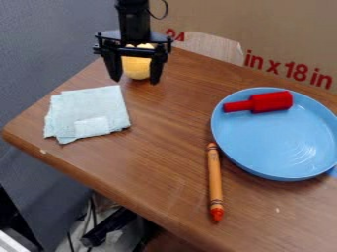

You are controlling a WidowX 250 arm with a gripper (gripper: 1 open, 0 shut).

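Observation:
My black gripper [136,69] is at the top of the view, over the back left of the wooden table, its two fingers apart around or just in front of a yellow object [136,64]. Whether it touches that object I cannot tell. A pale folded cloth [82,108] lies at the left of the table. A blue plate [277,148] on the right holds a red cylindrical object [270,101]. An orange crayon [215,182] lies left of the plate.
A cardboard box [263,34] with red print stands behind the table [152,172]. The middle and front left of the table are clear. The table's left edge drops to the floor.

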